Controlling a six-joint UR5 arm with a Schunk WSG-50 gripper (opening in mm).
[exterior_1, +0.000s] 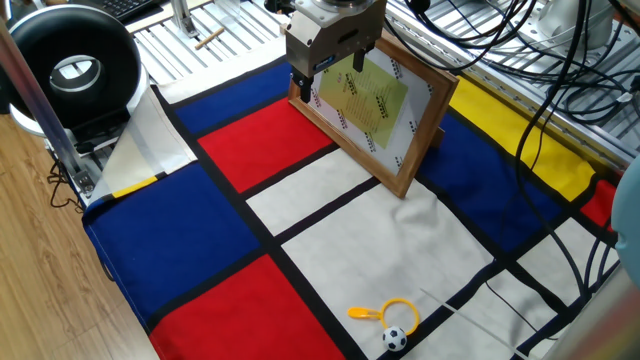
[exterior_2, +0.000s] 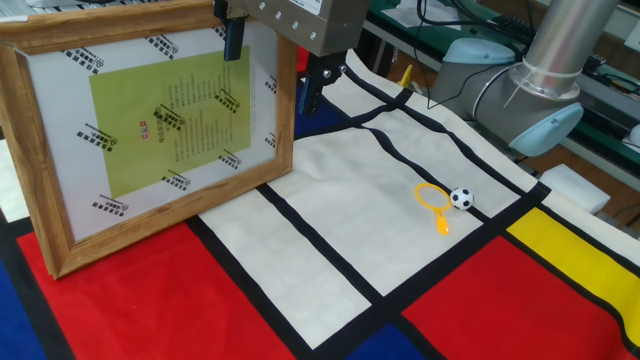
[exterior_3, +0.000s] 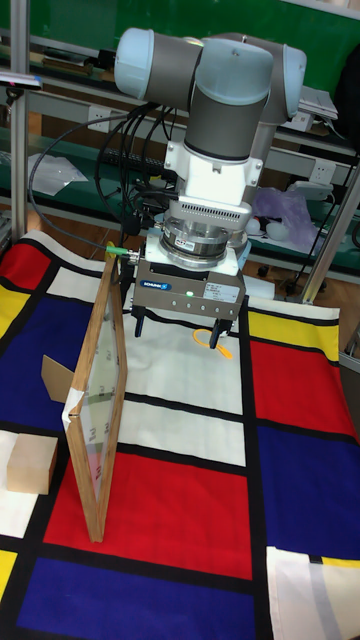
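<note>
My gripper (exterior_1: 332, 78) is open, its two dark fingers spread well apart with nothing between them. It hangs above the cloth, in front of the glazed face of a wooden picture frame (exterior_1: 405, 165). In exterior view 3 the gripper (exterior_3: 179, 324) is beside the upright frame (exterior_3: 85, 459), on its right. A small yellow ring with a handle (exterior_2: 444, 222) lies on the white cloth, touching or right beside a little black-and-white football (exterior_2: 461, 198). Both are well away from the fingers.
The cloth (exterior_1: 360, 245) has colour blocks and wide clear areas. A wooden block (exterior_3: 32, 463) stands behind the frame. Black cables (exterior_1: 525, 150) hang at the right in exterior view 1. A round black object (exterior_1: 85, 65) stands at the far left.
</note>
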